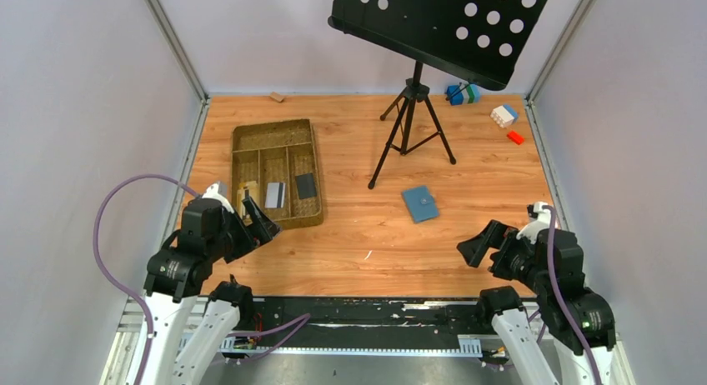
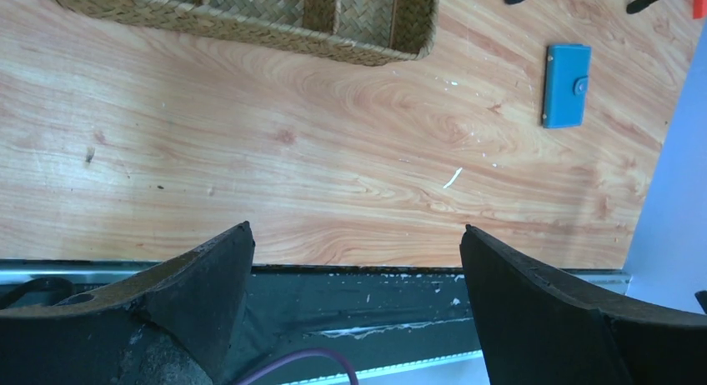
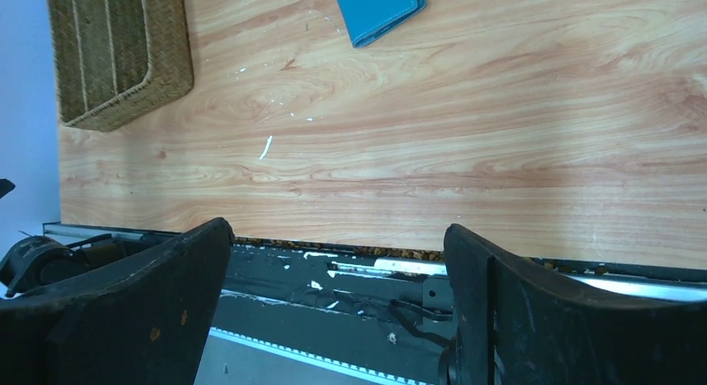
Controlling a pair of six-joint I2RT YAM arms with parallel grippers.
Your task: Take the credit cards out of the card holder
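Note:
A blue card holder [image 1: 420, 203] with a snap button lies closed on the wooden table, right of centre. In the left wrist view the same card holder [image 2: 567, 86] shows at the upper right, while the right wrist view has only part of it at the top edge. My left gripper [image 1: 263, 225] hangs open near the basket's front edge, well left of the holder. Over the right front of the table, my right gripper [image 1: 479, 245] is open too, nearer to the holder but apart from it. Neither has anything between its fingers.
A woven basket [image 1: 302, 224] with compartments stands at left, with several card-like items inside, one being a grey card [image 1: 275, 195]. A black music stand [image 1: 415, 89] rises at the back. Toy bricks [image 1: 504, 115] lie at the back right. The front middle is clear.

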